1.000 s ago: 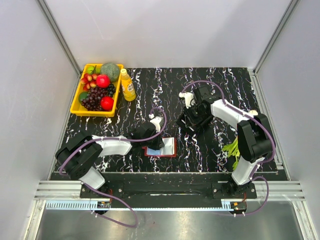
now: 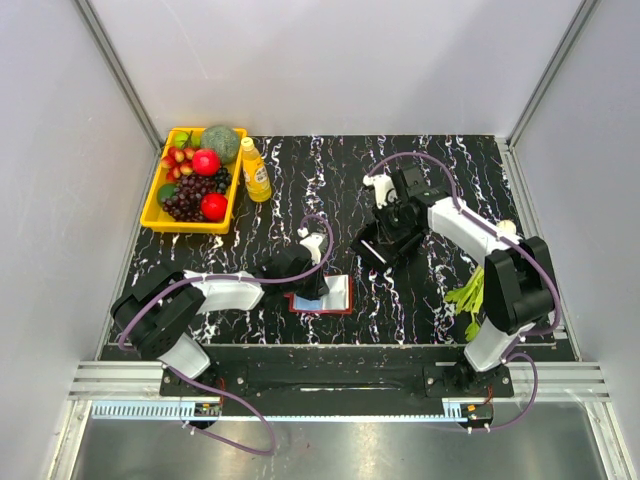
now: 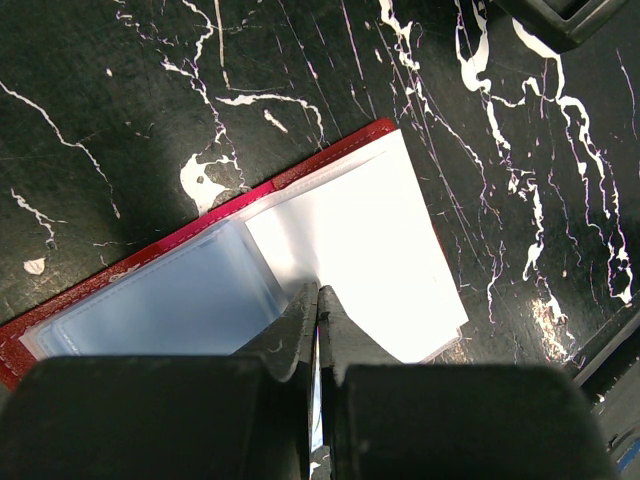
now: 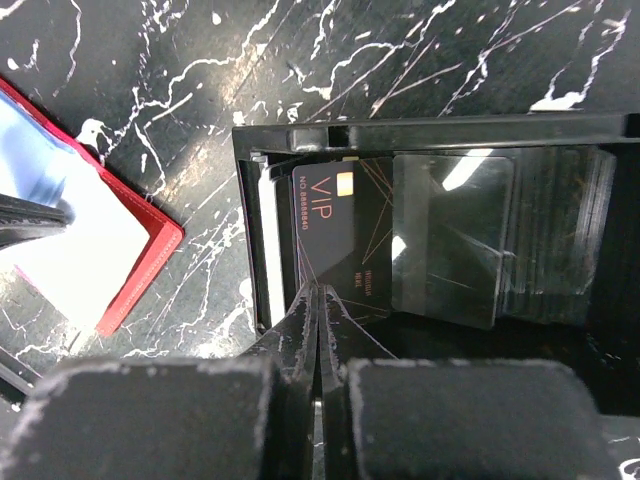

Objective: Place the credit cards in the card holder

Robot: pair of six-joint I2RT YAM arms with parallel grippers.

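The red card holder (image 3: 90,285), with a blue sleeve (image 3: 170,300) and white page (image 3: 350,240), lies open under my left gripper, which is shut over it. A black tray (image 4: 430,130) holds a dark VIP card (image 4: 340,220) and clear card sleeves or cases (image 4: 450,240). My right gripper is shut, nothing seen between its fingertips, over the lower part of the VIP card.
A yellow basket of fruit (image 2: 158,210) and a juice bottle (image 2: 255,175) stand at the back left. Green vegetables (image 2: 465,300) lie at the right edge. The back middle of the table is clear.
The right arm has shifted slightly to the right in the top view. The left arm has not visibly moved.
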